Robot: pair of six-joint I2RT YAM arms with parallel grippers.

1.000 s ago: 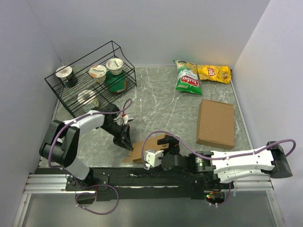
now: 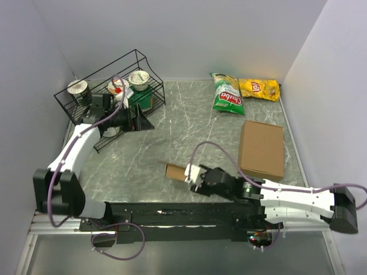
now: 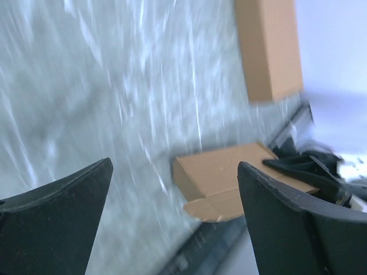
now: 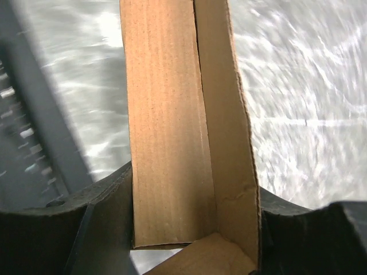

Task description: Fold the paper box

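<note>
The cardboard box being folded (image 2: 175, 172) is near the table's front centre, with my right gripper (image 2: 198, 179) shut on it. In the right wrist view the box (image 4: 169, 132) runs lengthwise between the fingers, with a bent flap at the bottom. In the left wrist view it (image 3: 215, 166) shows a flap sticking out on its near side. My left gripper (image 2: 139, 120) is raised beside the wire rack, open and empty, blurred in the top view.
A closed cardboard box (image 2: 261, 149) lies on the right. Two snack bags (image 2: 228, 94) are at the back. The wire rack (image 2: 80, 114) with tubs stands back left. The middle of the grey table (image 2: 183, 126) is clear.
My left gripper has moved up and away from the box toward the rack. My right gripper and the box it grips have shifted slightly, and the box now sits at a different tilt.
</note>
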